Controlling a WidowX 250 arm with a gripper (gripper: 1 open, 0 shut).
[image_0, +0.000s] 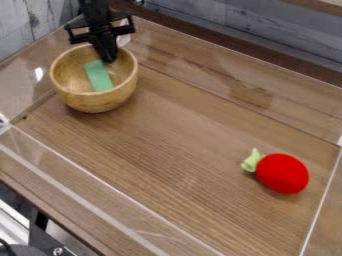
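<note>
My gripper (104, 52) is at the top left, dark, its fingertips down at the back rim of a wooden bowl (94, 98). Whether anything thin is between the fingers is unclear; it appears shut. A green block (98, 76) lies inside the bowl. At the right a red tomato-like object (282, 173) with a green stem rests on the table.
The wooden table (187, 170) is clear through the middle. A grey plank wall (254, 25) runs along the back, and the table's edge shows at the lower left.
</note>
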